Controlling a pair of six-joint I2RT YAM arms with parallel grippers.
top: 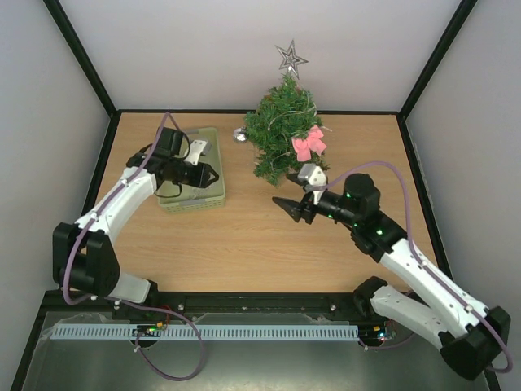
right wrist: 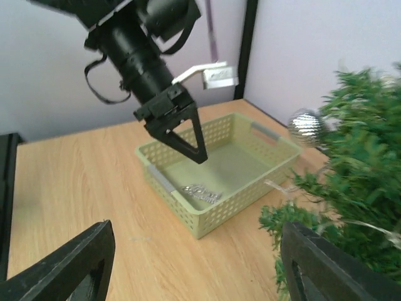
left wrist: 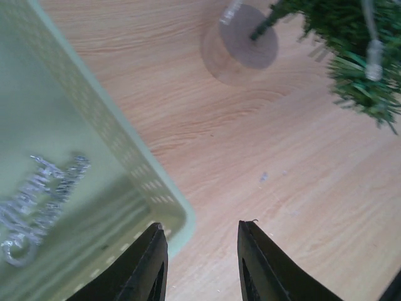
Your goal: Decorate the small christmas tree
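Note:
The small tree [top: 281,126] stands at the back with a silver star [top: 291,59] on top, a pink bow [top: 308,144] and a silver ball [right wrist: 306,127] at its left side. My left gripper [top: 207,175] hangs over the green basket [top: 191,202]; whether anything is between its fingers is hard to tell. A silvery ornament lies in the basket. My right gripper is open, in front of the tree's lower left, with nothing visible between its fingers.
Bare table [top: 228,252] lies in front of the tree and basket. Walls close in at the back and sides.

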